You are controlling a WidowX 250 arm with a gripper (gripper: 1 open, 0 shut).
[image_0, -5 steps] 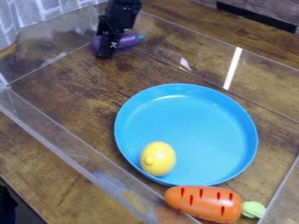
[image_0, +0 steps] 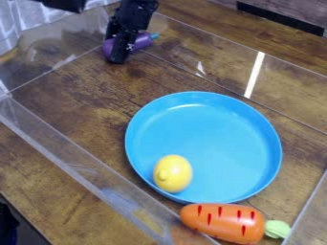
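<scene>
At the top left of the camera view my black gripper (image_0: 121,42) is down on a purple toy (image_0: 143,41) with a teal tip, shut on it, though the fingers are dark and partly hide it. A blue plate (image_0: 217,139) lies at the lower right with a yellow lemon (image_0: 173,173) on its front left part. An orange toy carrot (image_0: 224,220) with a pale green top lies below the plate.
Clear walls (image_0: 64,163) edge the wooden surface. The middle left of the surface is bare, and a white strip (image_0: 254,75) lies at the upper right.
My gripper and the purple toy have shifted very slightly right; the plate, lemon and carrot have not moved.
</scene>
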